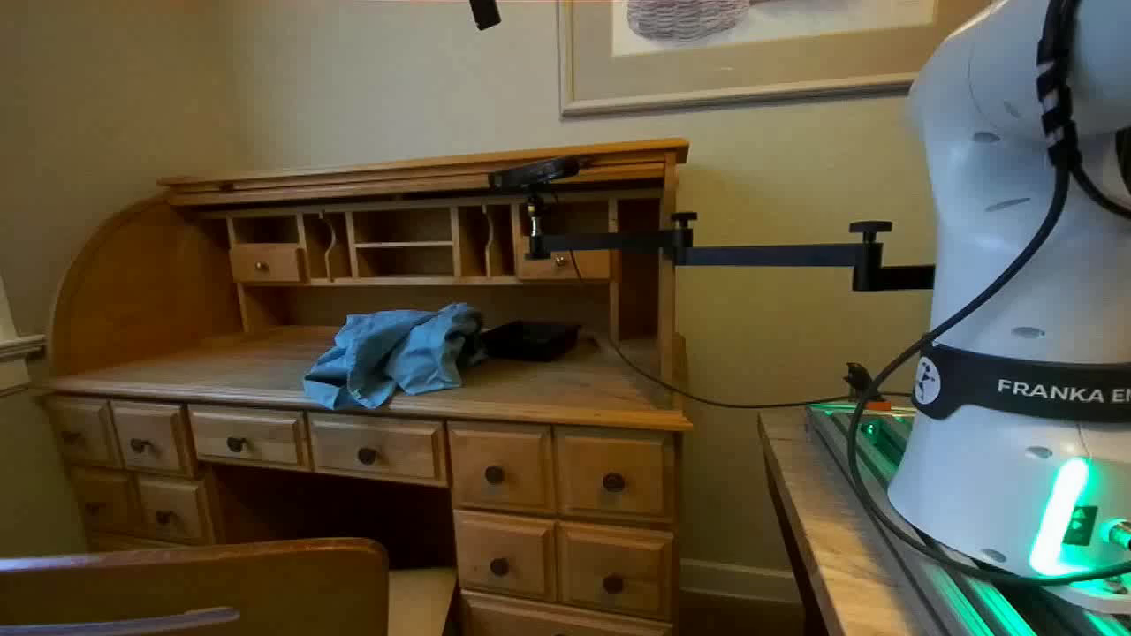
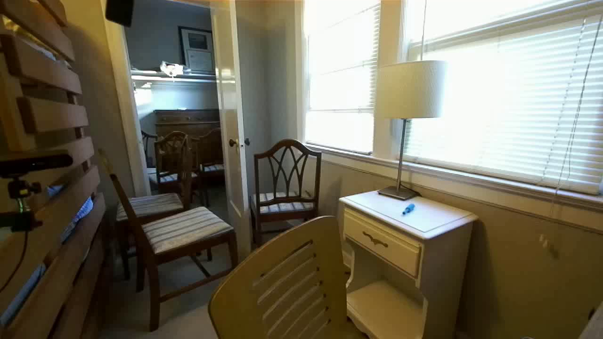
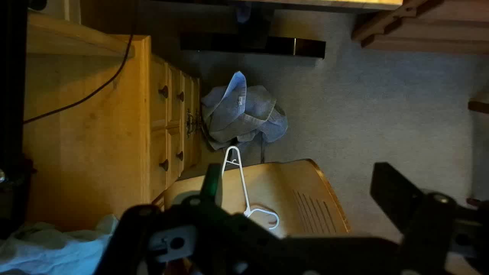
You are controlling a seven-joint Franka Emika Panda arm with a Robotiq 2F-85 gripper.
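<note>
My gripper stands open in the wrist view, its two dark fingers wide apart with nothing between them. Below it a white hanger (image 3: 243, 188) lies on the seat of the wooden chair (image 3: 293, 197). Farther off, a crumpled grey-blue garment (image 3: 247, 112) is on the floor beside the desk drawers. A blue cloth (image 1: 403, 352) lies bunched on the roll-top desk (image 1: 233, 355); part of this light blue cloth (image 3: 59, 247) shows at the wrist view's lower left. The gripper is partly in sight at the top edge of both exterior views.
A dark flat object (image 1: 530, 339) sits beside the blue cloth. The camera arm (image 1: 769, 255) reaches across the desk's right side, and a cable (image 3: 94, 94) crosses the desktop. A white nightstand (image 2: 421, 220) with a lamp (image 2: 411, 90) stands by the window. Open carpet (image 3: 389, 119) lies right of the chair.
</note>
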